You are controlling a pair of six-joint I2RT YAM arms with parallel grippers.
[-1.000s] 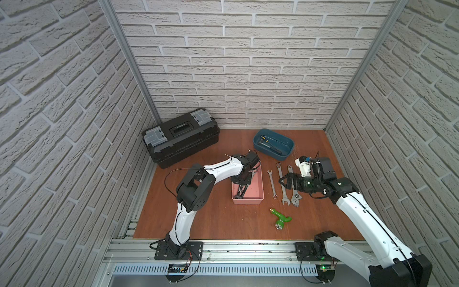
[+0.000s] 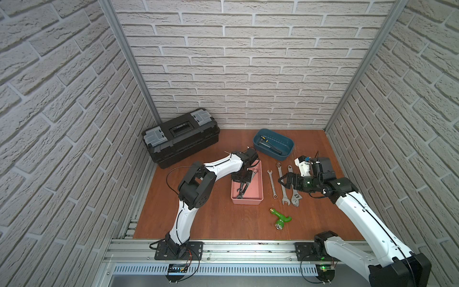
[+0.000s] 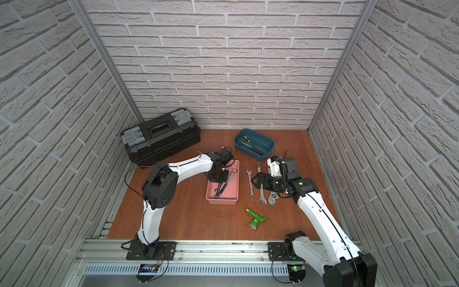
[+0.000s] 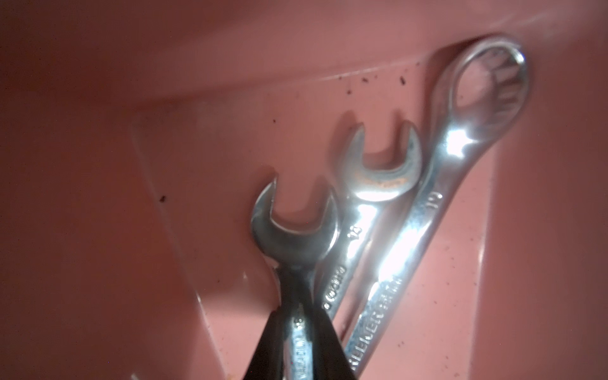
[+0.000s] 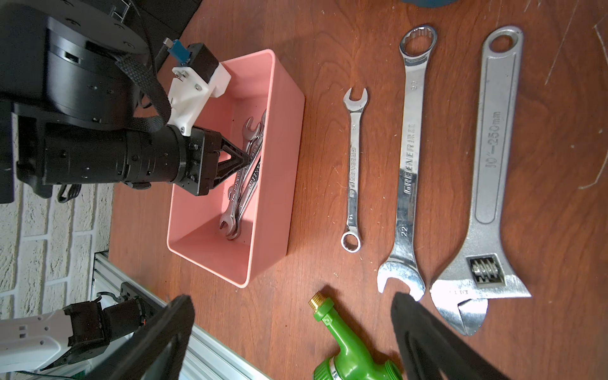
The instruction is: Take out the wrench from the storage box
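The pink storage box (image 5: 278, 183) holds several wrenches lying lengthwise. My left gripper is down inside it, its fingers either side of the handle of an open-ended wrench (image 4: 291, 247); whether they grip it is unclear. A second open-ended wrench (image 4: 380, 183) and a ring-ended wrench (image 4: 418, 228) lie to its right. My right gripper stands open above the table right of the box, nothing between its fingers.
Two wrenches (image 5: 353, 158) (image 5: 408, 158) and an adjustable wrench (image 5: 487, 158) lie right of the box. A green nozzle (image 5: 345, 348) is in front, a blue tray (image 2: 282, 150) behind, a black toolbox (image 2: 167, 148) back left.
The left gripper and wrist have shifted very slightly within the box. The right arm looks unchanged.
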